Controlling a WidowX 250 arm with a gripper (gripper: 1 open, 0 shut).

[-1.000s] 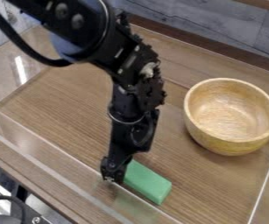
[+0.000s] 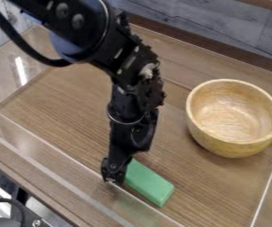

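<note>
My black gripper reaches down at the middle of the view, its fingertips low over the left end of a green block lying on the wooden table. The fingers look open; whether the fingers touch the block is hard to tell, as the dark gripper covers that end.
A pale wooden bowl stands to the right of the gripper. The table is clear on the left and behind. A clear rail runs along the front left edge, and a panelled wall is at the back.
My gripper has shifted very slightly over the last second; the block and the bowl look unmoved.
</note>
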